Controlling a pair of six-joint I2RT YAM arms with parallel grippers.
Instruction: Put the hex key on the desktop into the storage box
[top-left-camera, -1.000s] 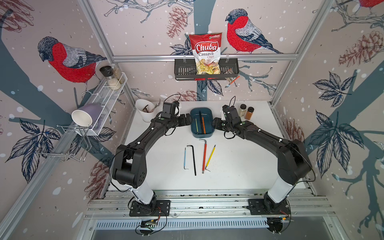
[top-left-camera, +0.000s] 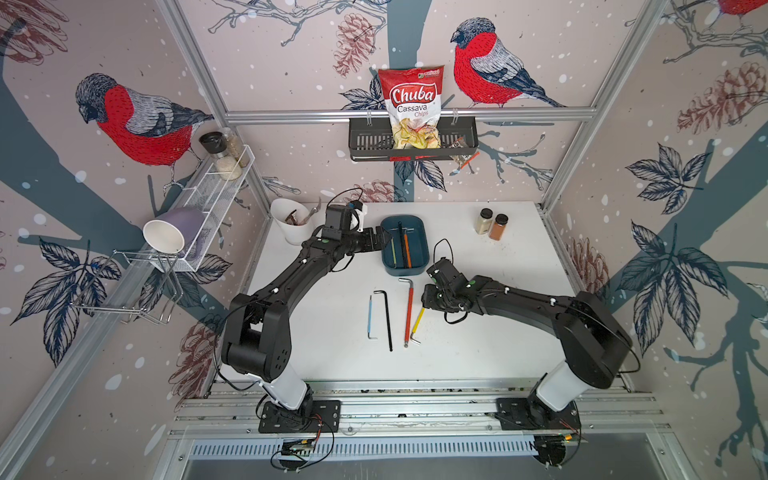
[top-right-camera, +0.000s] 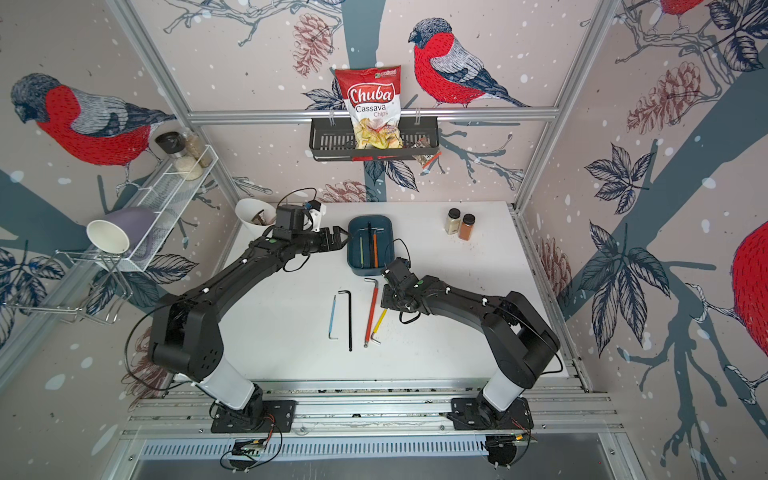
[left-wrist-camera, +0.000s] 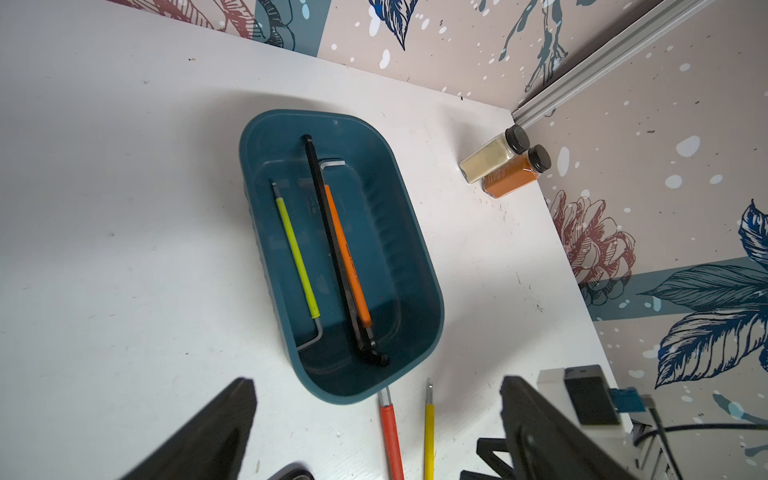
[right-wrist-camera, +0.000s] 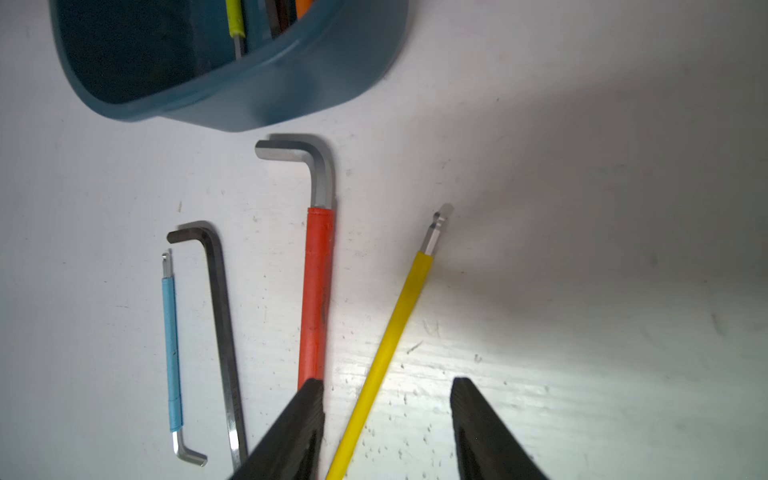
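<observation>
Four hex keys lie on the white desktop: blue (right-wrist-camera: 170, 344), black (right-wrist-camera: 222, 320), red (right-wrist-camera: 317, 280) and yellow (right-wrist-camera: 396, 328). The blue storage box (left-wrist-camera: 404, 240) holds several hex keys, among them lime (left-wrist-camera: 297, 256), black and orange ones. My right gripper is open, poised over the yellow key, with nothing held between its fingers. My left gripper (top-left-camera: 376, 238) hangs at the box's left side; in the left wrist view its fingers stand wide apart, nothing between them.
Two spice jars (top-left-camera: 498, 226) stand at back right, a white cup (top-left-camera: 284, 232) at back left. A wire rack (top-left-camera: 200, 208) is on the left wall; a shelf with a chips bag (top-left-camera: 412, 104) hangs behind. The desktop's front right is clear.
My right gripper has come forward from beside the box, down and leftward to over the yellow key. The left arm is nearly still.
</observation>
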